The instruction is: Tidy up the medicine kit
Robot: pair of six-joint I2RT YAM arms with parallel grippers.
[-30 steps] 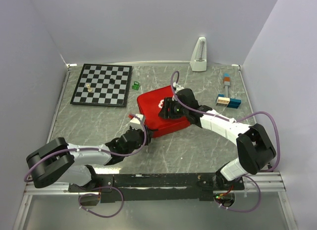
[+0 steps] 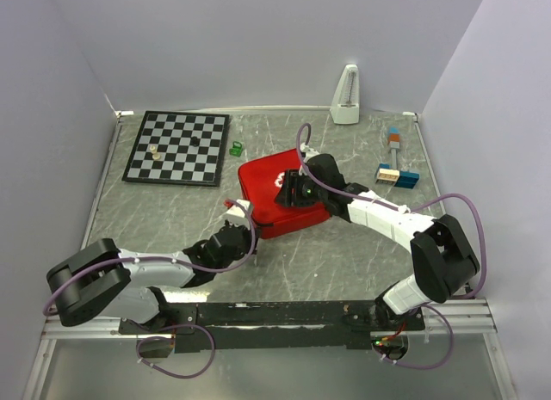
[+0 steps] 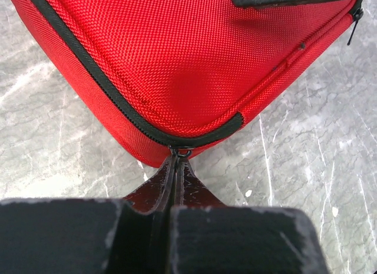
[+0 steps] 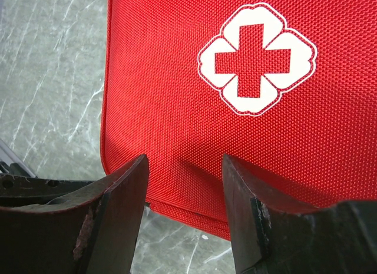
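The red medicine kit (image 2: 274, 169) lies closed on the table, turned at an angle, its white cross emblem (image 4: 257, 60) facing up. A black zipper (image 3: 94, 71) runs round its edge. At the kit's near left corner, my left gripper is shut on a small zipper pull (image 3: 184, 153), most of which is hidden between the fingertips. A second zipper pull (image 3: 353, 29) hangs loose from the side. Over the kit's top, my right gripper stands open, with no object between its fingers, close to the fabric; contact is hard to tell.
At the back left lies a checkered board (image 2: 176, 148), with a small green item (image 2: 236, 148) beside it. A white metronome (image 2: 346, 95) stands at the back wall, and colored blocks (image 2: 397, 175) sit far right. The table in front of the kit is clear.
Only a slight shift of the left gripper at the kit's near left corner shows. The right arm and the kit stay in place.
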